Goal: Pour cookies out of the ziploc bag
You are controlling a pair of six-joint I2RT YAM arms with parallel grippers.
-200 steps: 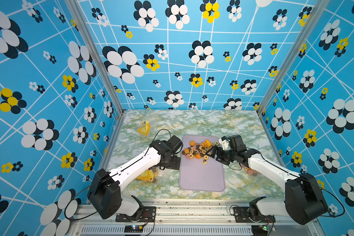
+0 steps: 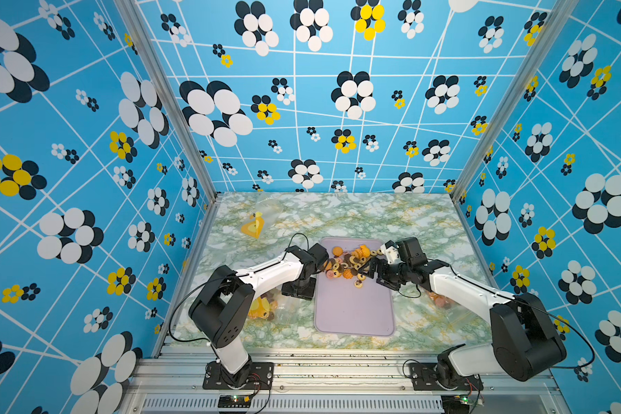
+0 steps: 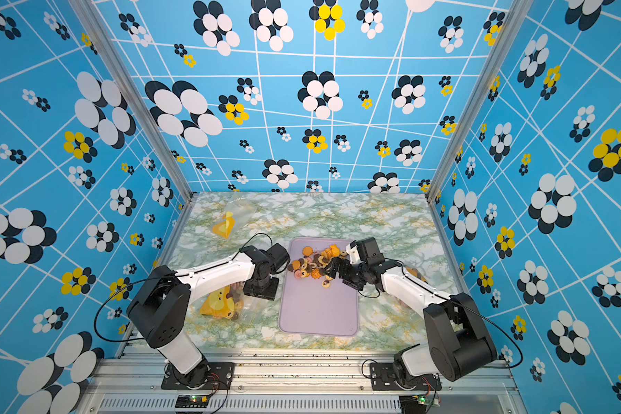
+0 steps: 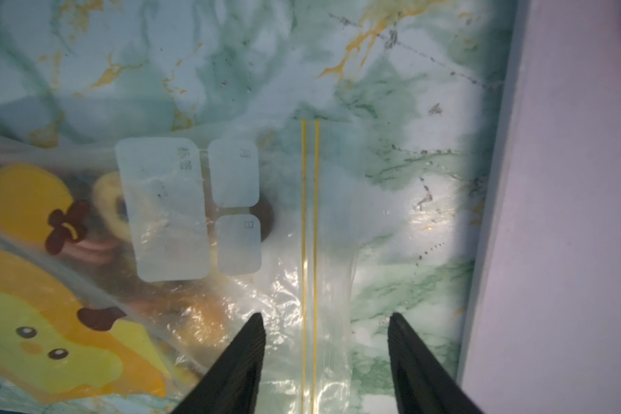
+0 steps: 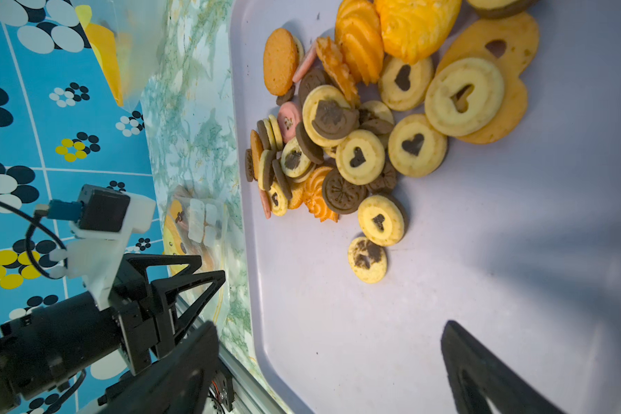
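Note:
A clear ziploc bag (image 4: 165,207) with a yellow duck print and cookies inside lies flat on the table left of the tray. Its yellow double zip line (image 4: 309,241) runs beside the bag's right edge. Over that edge hangs my left gripper, its fingers apart and nothing gripped between them. Loose cookies (image 5: 352,158) are heaped on the lilac tray (image 5: 324,317), toward its far end. Above the tray my right gripper stands open and empty, close to the cookies.
An apparently empty bag (image 2: 254,224) lies at the back left. Another bag (image 2: 440,300) with contents rests at the right, partly under the right arm. The tray's front half is bare, and the table's back right is clear.
The left arm's elbow has swung inward and its gripper has shifted slightly, turning over the bag's mouth edge. The right arm has moved only a little at the elbow. The cookies stay put.

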